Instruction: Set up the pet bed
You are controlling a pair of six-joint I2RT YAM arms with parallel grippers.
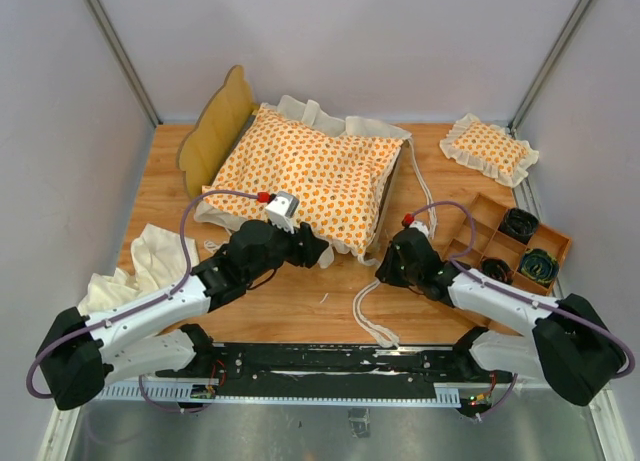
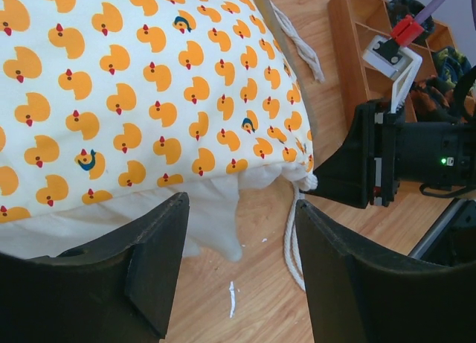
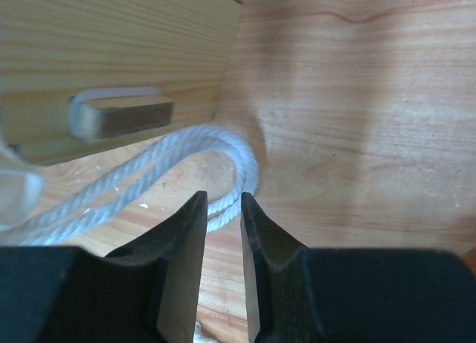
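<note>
The pet bed (image 1: 295, 166), with an orange duck print and a yellow headboard (image 1: 210, 131), fills the back centre. My left gripper (image 1: 318, 251) hangs open at its front edge, nothing between the fingers. My right gripper (image 1: 385, 271) is lower at the front right corner, its fingertips close together over a looped white rope (image 3: 134, 179), beside a wooden board (image 3: 126, 38); whether it holds the rope is unclear.
A small frilled pillow (image 1: 488, 146) lies at the back right. A compartmented wooden box (image 1: 485, 231) stands at the right. White cloth (image 1: 150, 261) lies at the left. The front middle is fairly clear.
</note>
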